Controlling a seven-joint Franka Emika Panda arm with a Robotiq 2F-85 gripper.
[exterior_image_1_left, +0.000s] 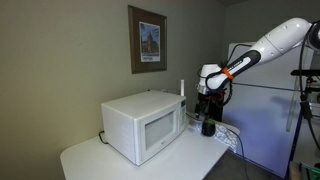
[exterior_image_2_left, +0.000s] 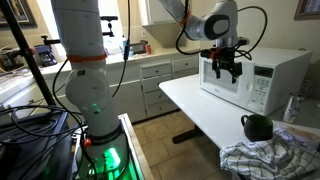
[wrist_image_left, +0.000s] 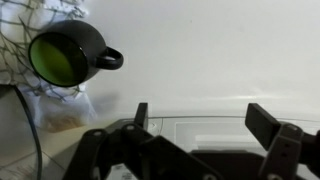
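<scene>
A black mug (wrist_image_left: 68, 53) with a green inside lies in the upper left of the wrist view, its handle pointing right. It sits by a patterned cloth (exterior_image_2_left: 265, 160) on the white table (exterior_image_2_left: 195, 95) in exterior view 2. My gripper stands open over the table, nothing between its fingers, with the mug well off to one side. In exterior view 1 the gripper hangs above the mug (exterior_image_1_left: 208, 128), clear of it.
A white microwave (exterior_image_1_left: 157, 132) stands on the table against the wall, its door shut. A framed picture (exterior_image_1_left: 148, 40) hangs above it. Some small items lie at the table's right end behind the mug. The front of the table is bare.
</scene>
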